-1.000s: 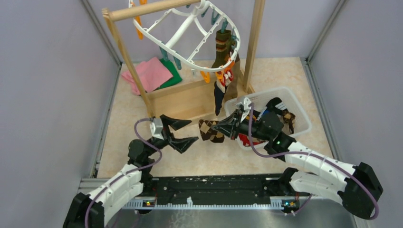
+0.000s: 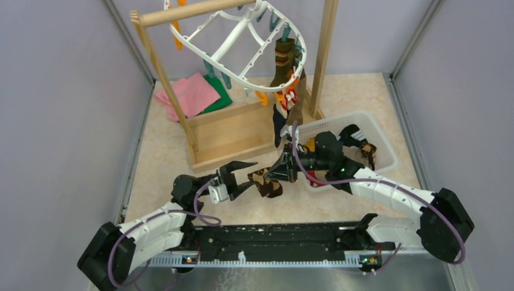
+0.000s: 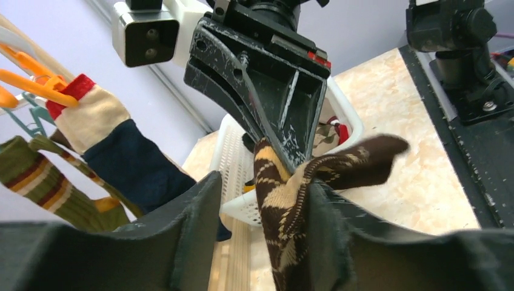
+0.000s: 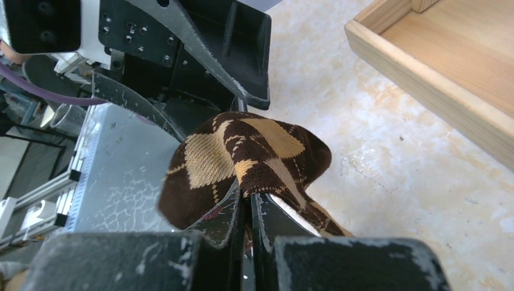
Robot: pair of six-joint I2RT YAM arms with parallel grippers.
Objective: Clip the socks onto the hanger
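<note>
A brown argyle sock (image 2: 265, 182) (image 3: 276, 218) (image 4: 260, 151) dangles from my right gripper (image 2: 271, 176), which is shut on it. My left gripper (image 2: 248, 174) stands open just left of the sock; in the left wrist view the sock lies between its blurred fingers. The white ring hanger (image 2: 233, 36) carries teal and orange clips, with several socks (image 2: 282, 60) hanging at its right side, among them a striped olive one and a cream, navy and red one (image 3: 139, 157).
A white basket (image 2: 382, 151) of socks is at the right. A wooden tray (image 2: 224, 157) sits under the hanger frame, with pink (image 2: 194, 97) and green cloths at the back left. The front of the table is mostly clear.
My left gripper has turned and moved right toward the sock. My right gripper has shifted slightly left and down, carrying the sock with it.
</note>
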